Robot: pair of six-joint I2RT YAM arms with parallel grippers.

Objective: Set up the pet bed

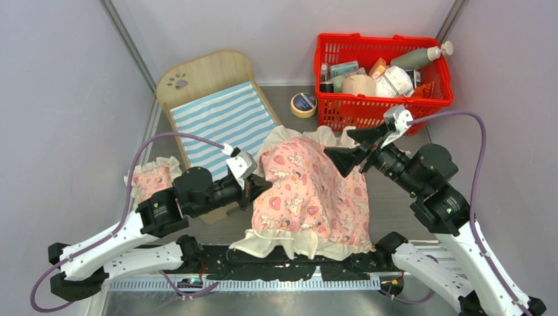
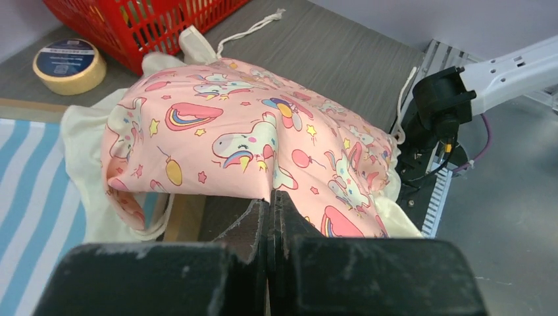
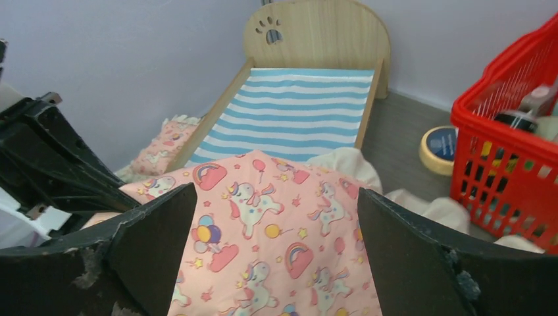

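The pink unicorn-print cloth (image 1: 309, 184) with cream frills lies spread to the right of the bed. My left gripper is shut on its near-left edge, a fold pinched between the fingertips. Over the cloth's upper right, my right gripper (image 1: 340, 147) stands open; in its own view the fingers (image 3: 141, 250) are wide apart with the cloth beyond them. The wooden pet bed (image 1: 202, 64) carries a blue-and-white striped mat (image 1: 224, 118). A small frilled pink pillow (image 1: 152, 178) rests left of the bed, partly behind the left arm.
A red basket (image 1: 381, 101) filled with various items stands at the back right. Between it and the bed lies a roll of tape (image 1: 303, 105). Bare grey floor (image 1: 395, 191) shows right of the cloth.
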